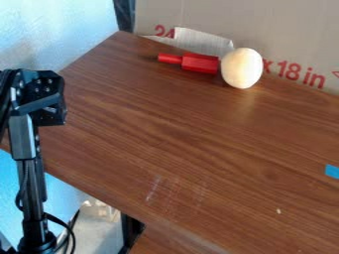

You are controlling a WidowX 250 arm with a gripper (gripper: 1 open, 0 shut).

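A red cylinder with a thinner handle [199, 63] lies at the back of the wooden table [199, 149]. Right beside it, on its right, stands a white ball [241, 67]. The black gripper [51, 99] is at the left edge, on its arm, well apart from both objects; whether it is open or shut is unclear.
A cardboard box wall [302, 40] with red print backs the table, with a white paper piece behind the red cylinder. A small blue piece [332, 170] lies at the right edge. The middle and front of the table are clear.
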